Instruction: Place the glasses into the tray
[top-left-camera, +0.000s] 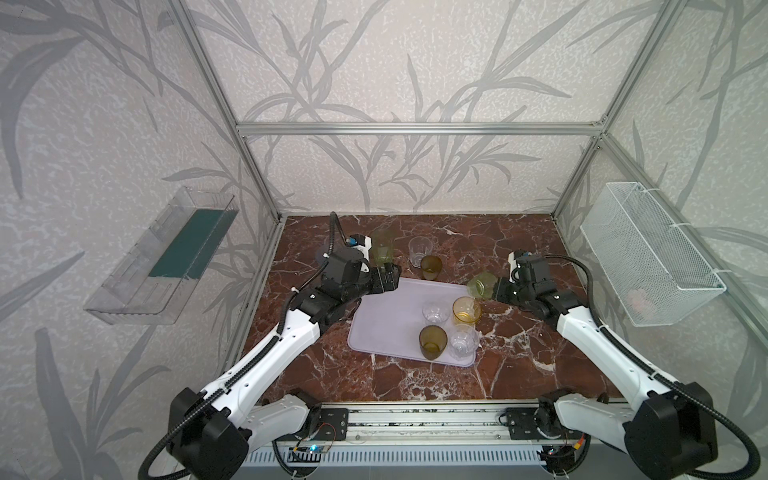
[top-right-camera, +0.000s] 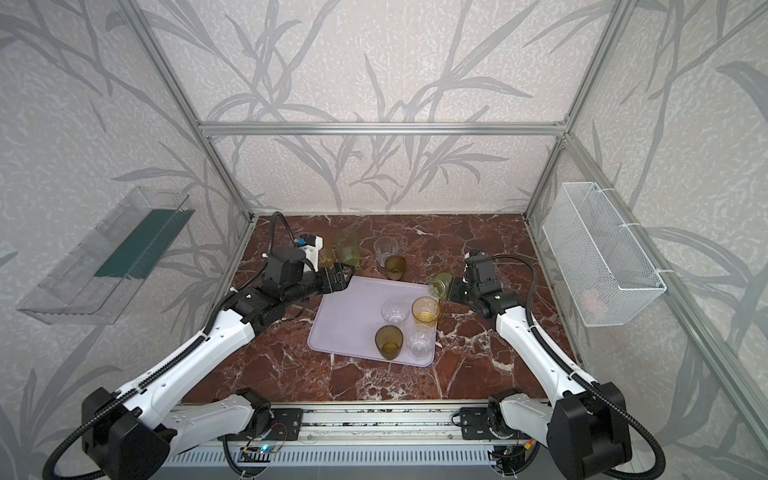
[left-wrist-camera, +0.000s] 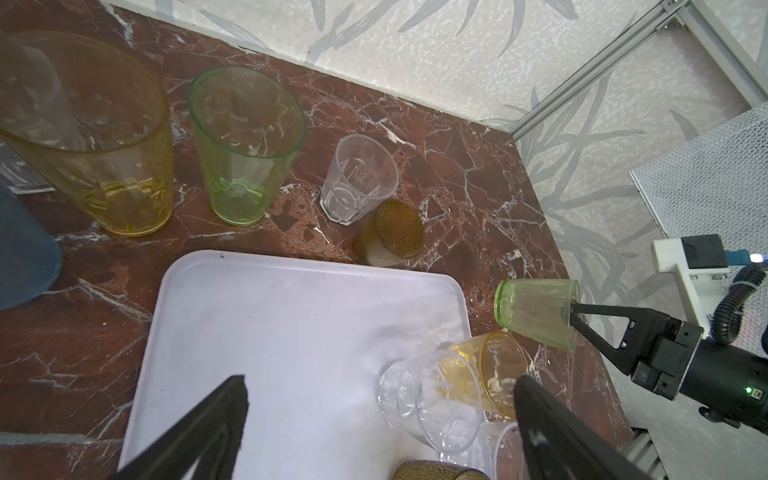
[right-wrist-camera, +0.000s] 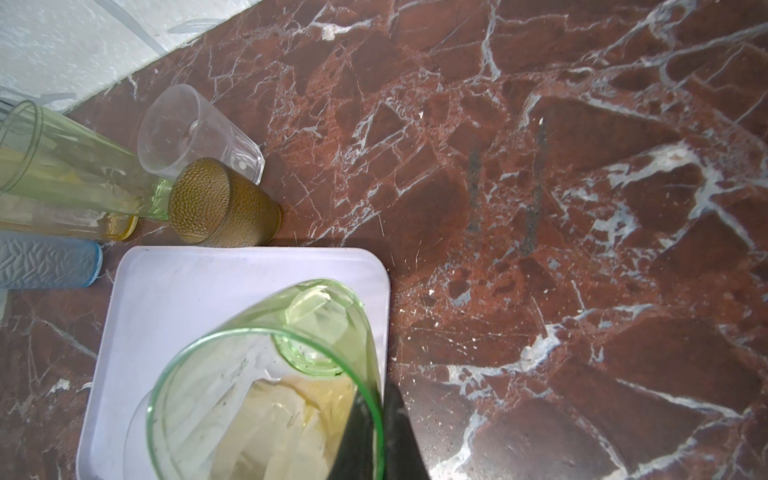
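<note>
A green glass hangs tilted over the right edge of the lilac tray, its thin wall pinched by my right gripper, which is shut. In the right wrist view its green rim faces the camera. On the tray's right side stand a clear glass, an amber glass, a brown glass and a second clear glass. My left gripper is open and empty above the tray's back left part, its blurred fingers wide apart.
Behind the tray stand a yellow glass, another green glass, a clear glass and a brown one. A blue glass is at far left. The tray's left half is bare. Wire basket hangs right.
</note>
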